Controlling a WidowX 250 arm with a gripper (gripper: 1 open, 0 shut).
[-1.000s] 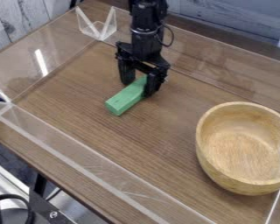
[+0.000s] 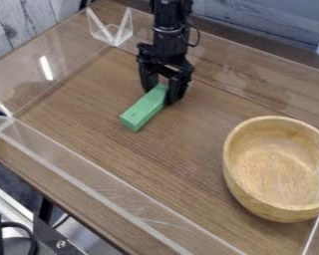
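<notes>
My black gripper (image 2: 162, 78) reaches down from the top centre onto a green block (image 2: 145, 111), which lies flat and diagonal on the wooden table (image 2: 83, 169). The gripper's fingers are over the block's upper end and partly hide it. Whether they are open or shut on it is too dark and small to tell.
A large tan bowl (image 2: 277, 165) occupies the right side. A clear, V-shaped plastic object (image 2: 112, 30) is at the upper left. Black cables lie at the lower left edge. The table's middle and lower left are otherwise clear.
My gripper has shifted slightly right and narrowed in outline over the block's upper end. The green block looks nearly unmoved.
</notes>
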